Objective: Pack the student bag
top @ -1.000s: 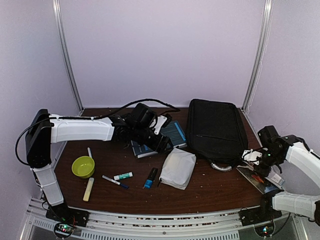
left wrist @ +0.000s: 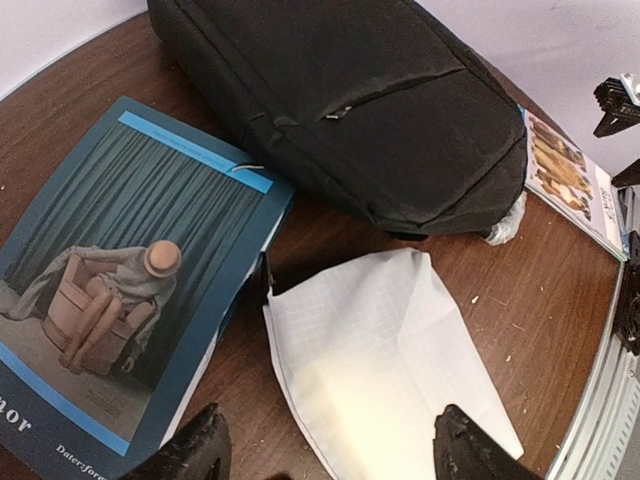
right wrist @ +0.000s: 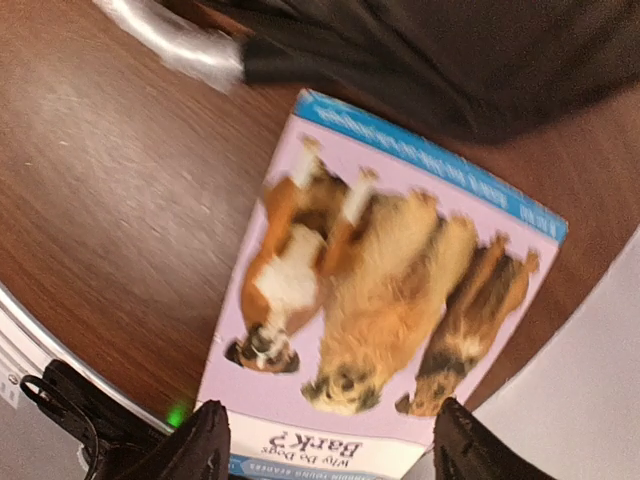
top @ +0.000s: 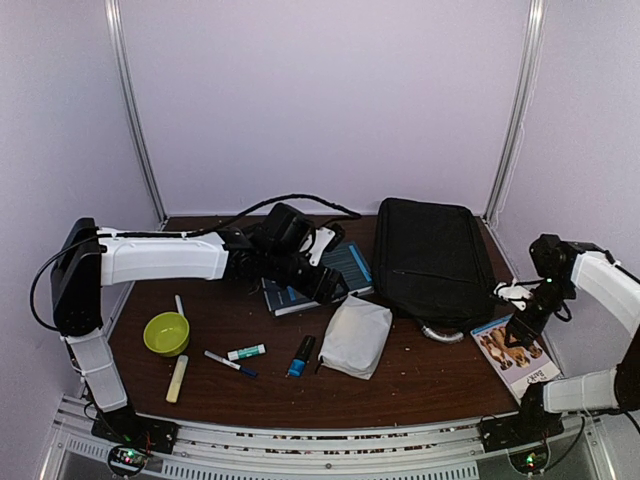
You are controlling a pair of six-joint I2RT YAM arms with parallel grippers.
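Observation:
The black bag [top: 432,260] lies closed at the back right. My right gripper is open above the book with dogs on its cover [right wrist: 370,290], which lies at the table's right front beside the bag. My left gripper is open over a white pouch [left wrist: 370,350], near the dark blue book [left wrist: 120,290] left of the bag; nothing shows between its fingers.
A green bowl [top: 166,332], a marker [top: 229,363], a glue stick [top: 246,352], a black-and-blue item [top: 301,355] and a pale yellow stick [top: 176,379] lie on the front left. Walls bound the table.
My right arm moved slightly back and right over the dog book. My left arm has barely moved.

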